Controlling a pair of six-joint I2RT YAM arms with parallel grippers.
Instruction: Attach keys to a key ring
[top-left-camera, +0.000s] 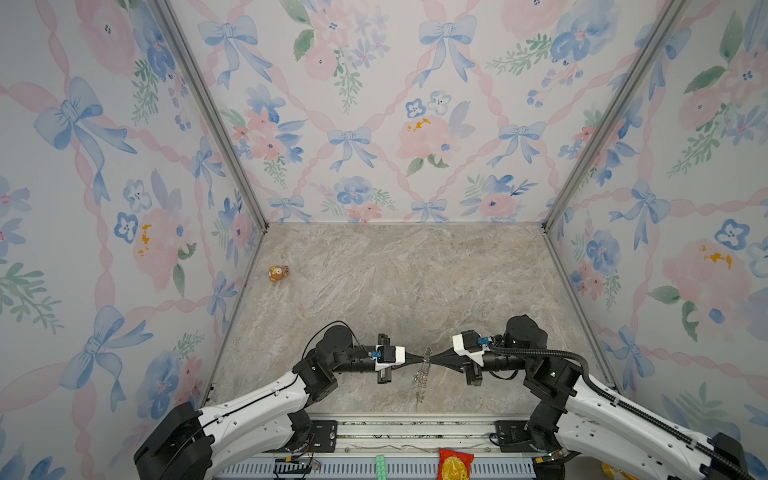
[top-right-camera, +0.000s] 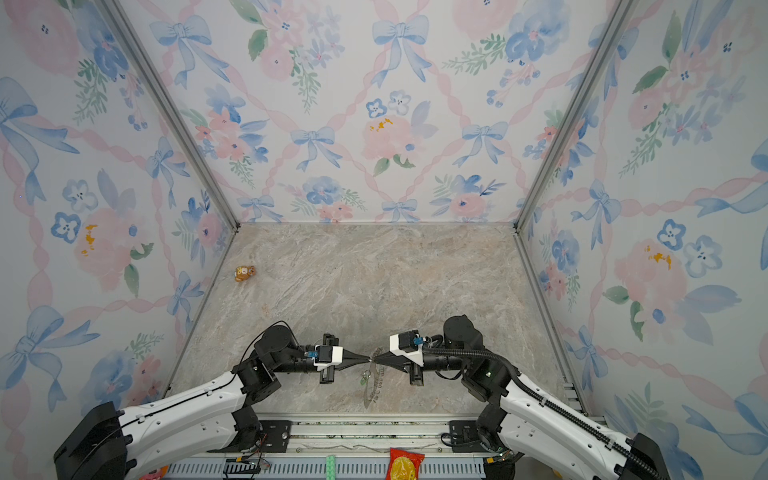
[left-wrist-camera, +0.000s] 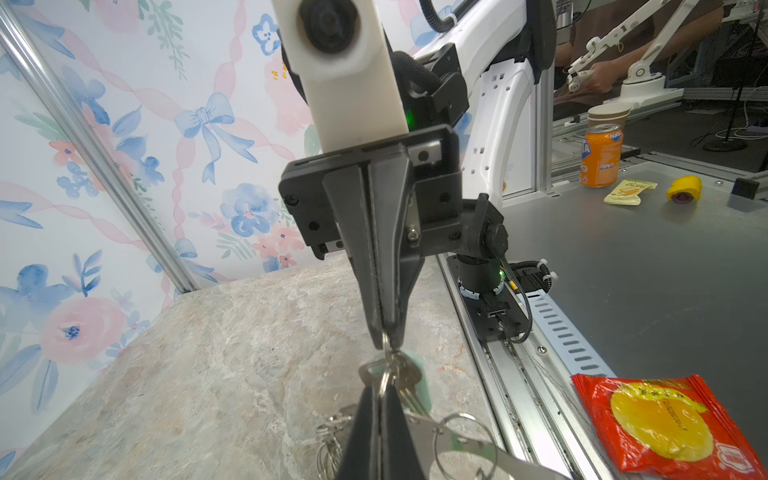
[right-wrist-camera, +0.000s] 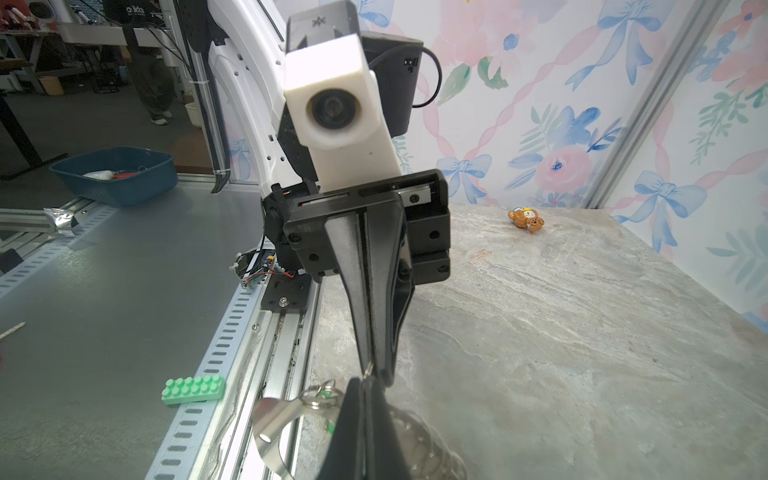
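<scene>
My left gripper (top-left-camera: 421, 360) and right gripper (top-left-camera: 433, 359) meet tip to tip, low over the front middle of the table. Both are shut, with thin metal of a key ring (left-wrist-camera: 387, 377) between their tips. Below them hangs a bunch of metal rings and keys (top-left-camera: 421, 384). The left wrist view shows a loose round ring (left-wrist-camera: 438, 436) and a silver key (left-wrist-camera: 512, 464). A rounded key head (right-wrist-camera: 270, 414) and wire rings (right-wrist-camera: 436, 448) flank the fingers in the right wrist view. How the ring passes through the keys is too small to tell.
A small brown figurine (top-left-camera: 277, 273) sits at the table's far left. Along the front rail lie a red snack packet (top-left-camera: 454, 464) and a green toy brick (right-wrist-camera: 193, 389). Otherwise the tabletop (top-left-camera: 416, 280) is clear.
</scene>
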